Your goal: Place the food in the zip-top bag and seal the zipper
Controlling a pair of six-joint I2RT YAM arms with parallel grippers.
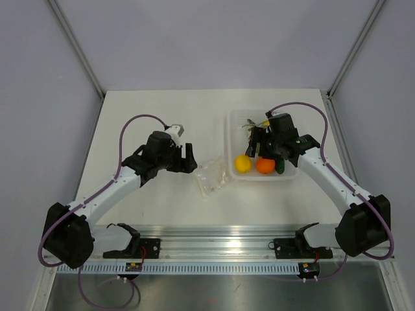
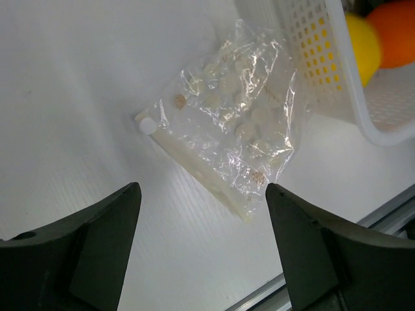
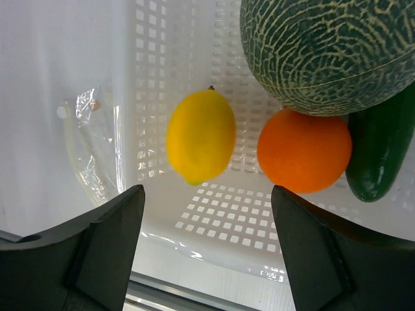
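Note:
The clear zip bag [image 2: 237, 116] lies flat on the table left of the basket, its zipper strip [image 2: 194, 165] with a pale slider on the left. Pale round shapes and brown spots show on the bag; I cannot tell whether they are printed. Left of the bag, my left gripper [image 1: 185, 160] stands open and empty. Above the basket, my right gripper [image 1: 257, 142] is open, nothing between its fingers. Below it in the basket lie a yellow lemon [image 3: 201, 136], an orange [image 3: 303, 150], a dark green cucumber [image 3: 379, 152] and a large green-netted melon or squash [image 3: 331, 55].
The white perforated basket [image 1: 228, 139] stands right of centre, its left wall close to the bag. Yellow and leafy items at its back are partly hidden by my right arm. Bare table [image 1: 162, 207] lies to the left and in front.

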